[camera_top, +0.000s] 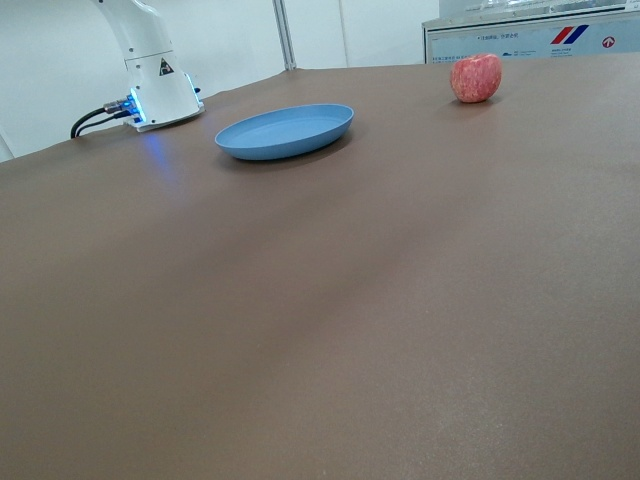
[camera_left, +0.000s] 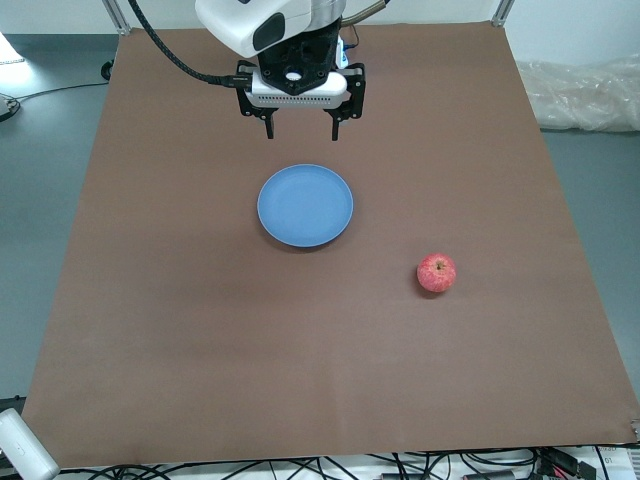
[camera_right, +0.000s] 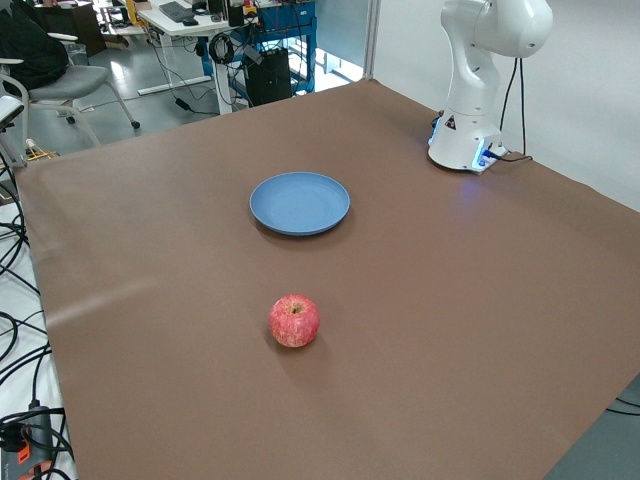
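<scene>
A blue plate (camera_left: 305, 205) lies empty near the middle of the brown table; it also shows in the top view (camera_top: 284, 130) and right view (camera_right: 299, 203). A red apple (camera_left: 436, 272) stands apart from it, also seen in the top view as a red apple (camera_top: 475, 78) and in the right view (camera_right: 294, 321). My gripper (camera_left: 301, 128) hangs at the far edge in the left view, above and apart from the plate, its two black fingers spread open with nothing visible between them.
The brown table (camera_left: 200, 350) is otherwise clear. The white arm (camera_right: 470, 80) is mounted at the table's far edge. Cables run along the table's outer edges, and a chair and desk stand beyond it in the right view.
</scene>
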